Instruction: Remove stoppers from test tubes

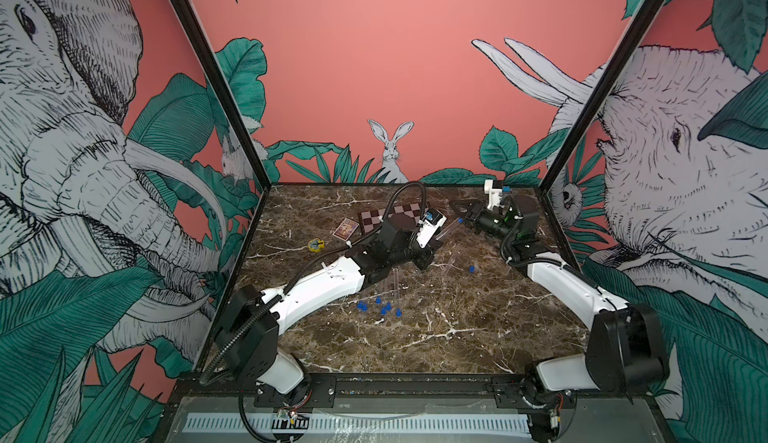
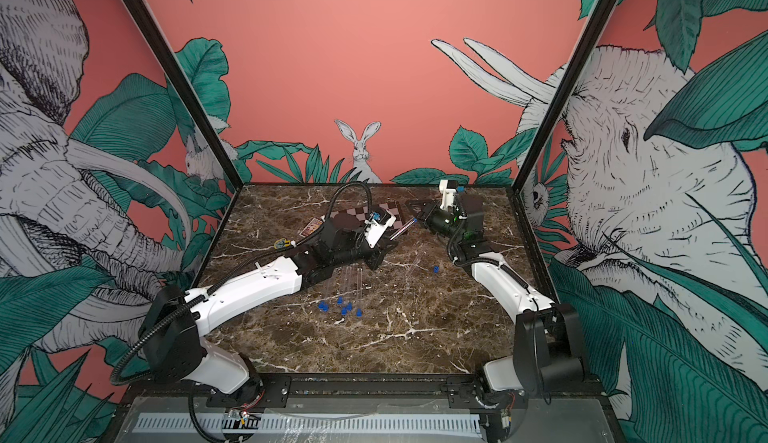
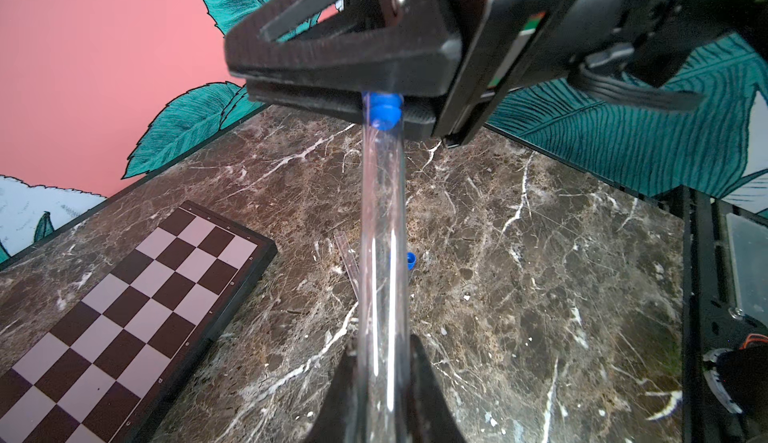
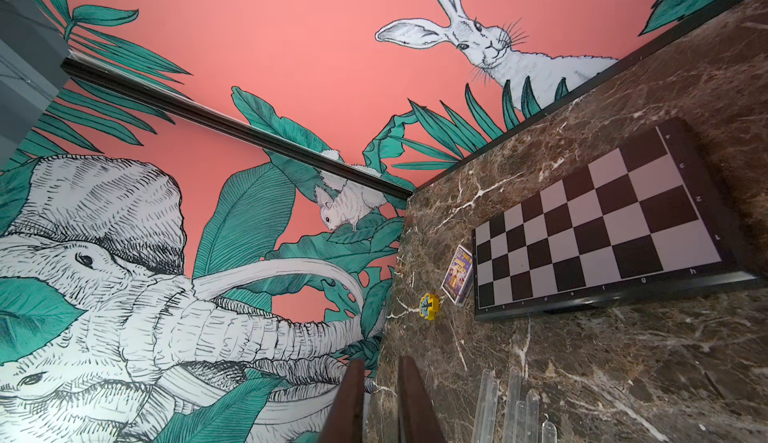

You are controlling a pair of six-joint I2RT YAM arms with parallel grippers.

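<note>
A clear test tube (image 3: 382, 227) is held aloft, angled, by my left gripper, shut on its lower part. Its blue stopper (image 3: 385, 111) sits at the far end, where the dark fingers of my right gripper (image 2: 416, 211) are around or just above it; whether they grip it is unclear. More clear tubes (image 4: 512, 403) lie on the table beside and below the left arm. Loose blue stoppers (image 1: 385, 309) lie in a group at the front middle, and another stopper (image 1: 471, 268) lies to the right.
A checkerboard (image 4: 592, 219) lies at the back middle, with a card box (image 4: 457, 275) and a yellow object (image 4: 429, 307) to its left. The front and right of the marble table (image 1: 496, 339) are mostly clear.
</note>
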